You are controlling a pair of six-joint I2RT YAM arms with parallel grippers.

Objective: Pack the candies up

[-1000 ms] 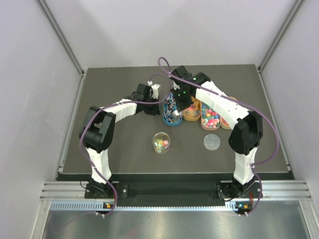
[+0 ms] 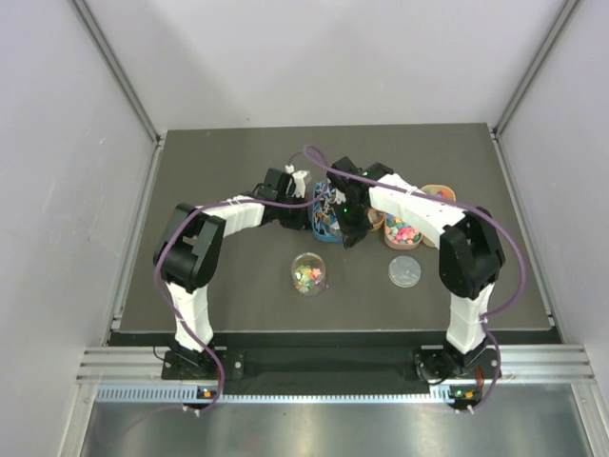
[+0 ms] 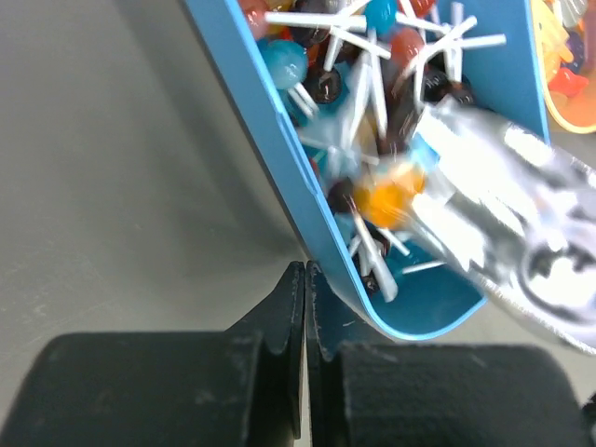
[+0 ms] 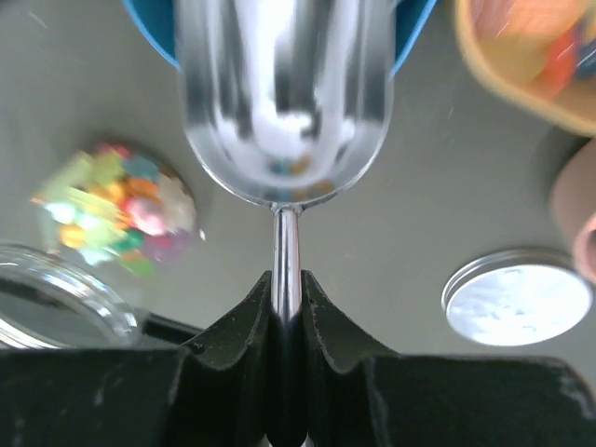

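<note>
A blue bin (image 2: 328,238) of lollipops stands mid-table, partly covered by my right arm. My left gripper is shut, its tips at the blue bin's left wall; nothing thick shows between them. My right gripper is shut on the handle of a shiny metal scoop (image 4: 284,102). In the left wrist view the scoop (image 3: 503,200) reaches into the bin, with lollipops (image 3: 386,191) around its mouth, some blurred. A clear round jar (image 2: 308,274) with colourful candies inside stands in front of the bin, uncovered.
Right of the blue bin are an orange bin (image 2: 378,222), mostly hidden, a pink bin (image 2: 402,245) of round candies and another orange bin (image 2: 439,188). The jar's apparent lid (image 2: 404,271) lies flat at front right. The table's left and front edge are clear.
My right gripper has come down toward the front, over the bin's near end, and its hand is tilted differently. The left gripper has shifted slightly right, up to the bin.
</note>
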